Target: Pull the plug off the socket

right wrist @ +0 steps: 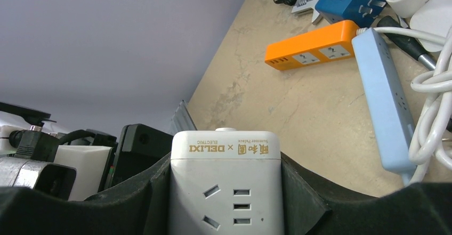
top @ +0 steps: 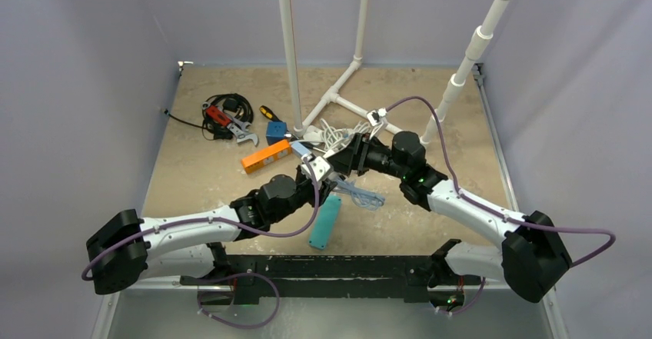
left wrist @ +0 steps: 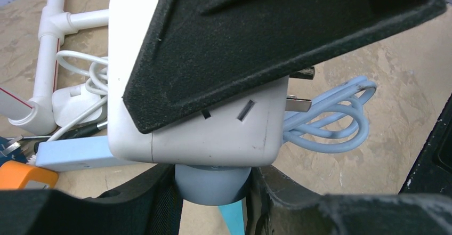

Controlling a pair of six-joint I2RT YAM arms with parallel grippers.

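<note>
A white socket adapter (right wrist: 225,176) fills the lower middle of the right wrist view, with its slotted face showing. My right gripper is shut on it, one finger on each side. In the left wrist view, metal prongs (left wrist: 298,104) stick out of the adapter's right side. Against the adapter's lower side sits a light blue plug (left wrist: 213,184). My left gripper has a finger on either side of that plug; whether both press on it is hard to tell. In the top view, the two grippers meet near the middle of the workspace.
An orange power strip (top: 266,156), a blue block (top: 277,131) and coiled white cable (top: 338,135) lie behind the grippers. The teal strip (top: 325,222) is in front, light blue cable (top: 361,195) to its right. White pipes (top: 332,95) stand at the back.
</note>
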